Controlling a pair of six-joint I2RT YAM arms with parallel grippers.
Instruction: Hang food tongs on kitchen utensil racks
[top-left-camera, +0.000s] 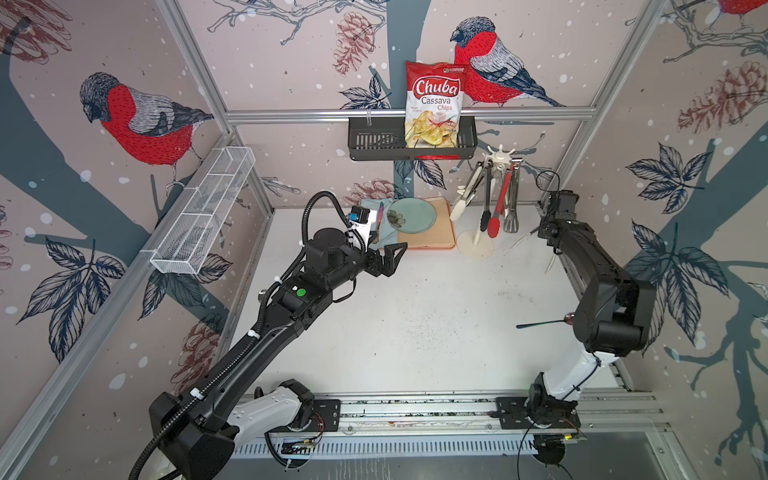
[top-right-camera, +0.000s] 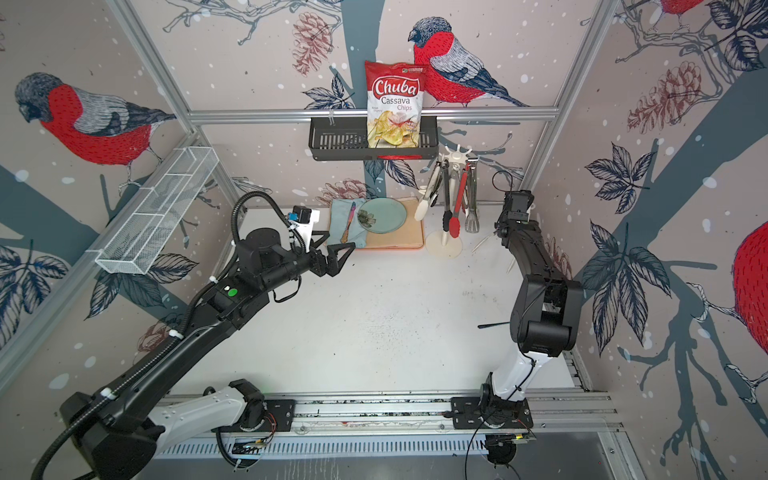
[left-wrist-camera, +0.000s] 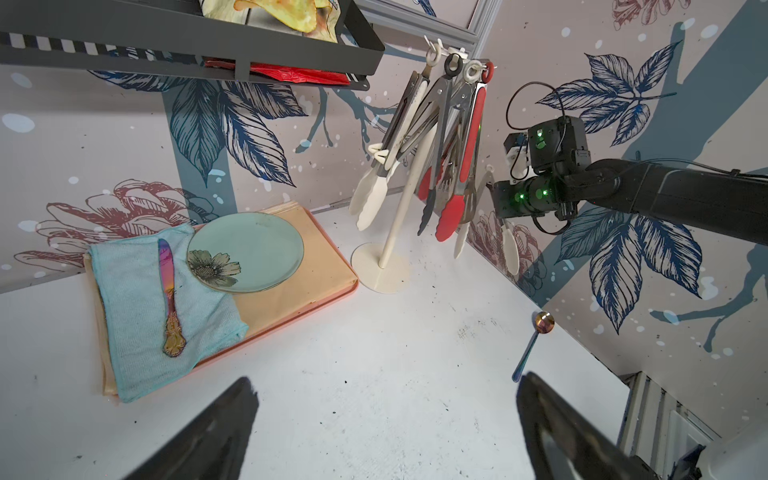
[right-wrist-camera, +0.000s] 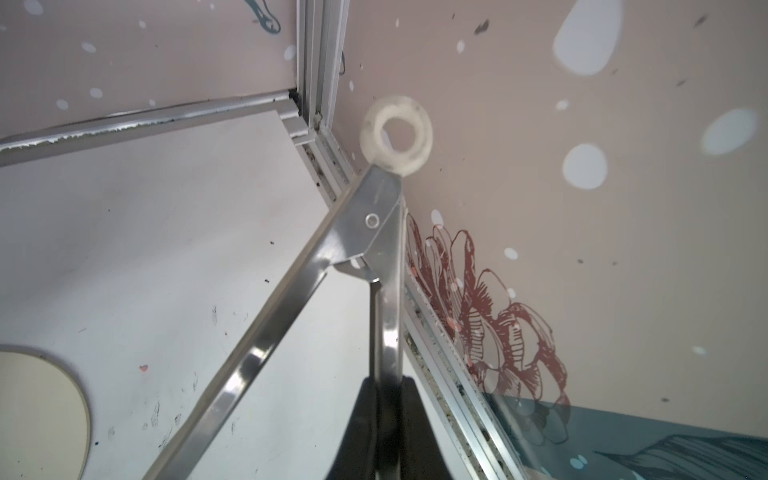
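Silver tongs (right-wrist-camera: 372, 216) with a pale ring at the hinge end are in my right gripper, which is shut on one of their arms. The other arm slants away to the left, so the tongs stand spread. In the top left view, my right gripper (top-left-camera: 544, 228) is at the right wall, apart from the rack. The white utensil rack (left-wrist-camera: 397, 208) carries several hanging tongs and utensils, among them red tongs (left-wrist-camera: 453, 212) and white-tipped tongs (left-wrist-camera: 370, 196). My left gripper (top-left-camera: 392, 257) is open and empty above the table, left of the rack.
A cutting board (left-wrist-camera: 312, 268) with a cloth (left-wrist-camera: 132, 320), a knife (left-wrist-camera: 170, 304) and a green plate (left-wrist-camera: 268, 248) is at the back. A spoon (left-wrist-camera: 533, 340) lies at the right. The dark shelf (top-left-camera: 376, 148) holds a chips bag (top-left-camera: 434, 108). Mid-table is clear.
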